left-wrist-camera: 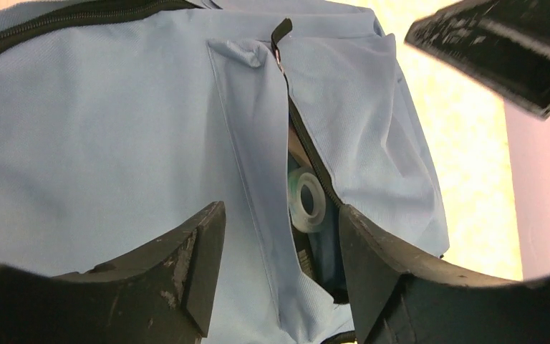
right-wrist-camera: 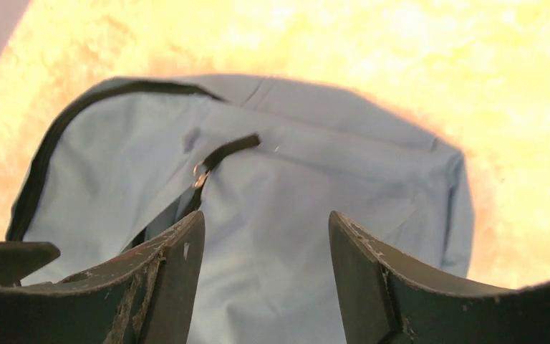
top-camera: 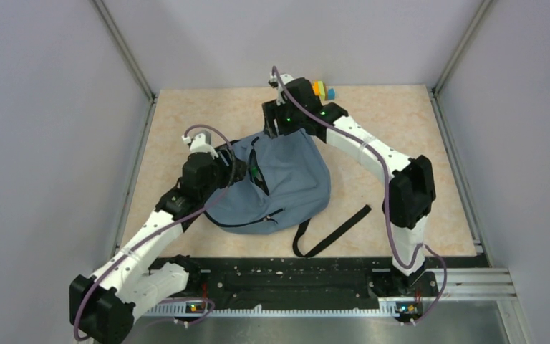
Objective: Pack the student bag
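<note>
A blue-grey bag (top-camera: 297, 175) lies flat on the table, its zipped pocket gaping near the middle. Through that opening a roll of clear greenish tape (left-wrist-camera: 293, 201) shows, along with darker items I cannot make out. My left gripper is open above the bag's left part, with the pocket's slit beneath and between its fingers, holding nothing. Over the bag's far edge, my right gripper stands open and empty, with bag fabric below it. At the back of the table sit small orange, yellow and blue blocks (top-camera: 331, 94), partly covered by the right arm.
A black strap (top-camera: 340, 233) trails from the bag toward the table's front edge. Bare tabletop (top-camera: 394, 122) lies to the right and back right. Grey walls stand around the table on the left, right and back.
</note>
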